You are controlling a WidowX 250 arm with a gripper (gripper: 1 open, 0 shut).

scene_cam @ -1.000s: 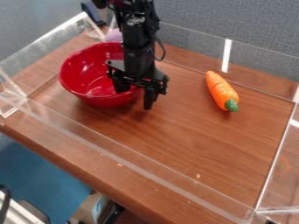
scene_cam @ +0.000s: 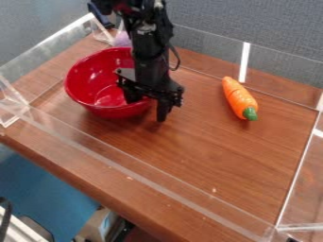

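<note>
My black arm reaches down from the top centre, with the gripper (scene_cam: 149,95) low at the right side of a red bowl (scene_cam: 89,76), partly over its inside and hiding part of its rim. Whether the fingers are open or shut, or hold anything, is unclear against the dark body. An orange toy carrot (scene_cam: 239,95) with a green tip lies on the wooden table to the right, apart from the gripper.
A small pale pinkish object (scene_cam: 121,39) is behind the arm at the back. Clear low walls edge the wooden table (scene_cam: 190,165). The middle and front of the table are free.
The arm's upper part has shifted very slightly; the gripper, bowl and carrot look nearly the same as a second ago.
</note>
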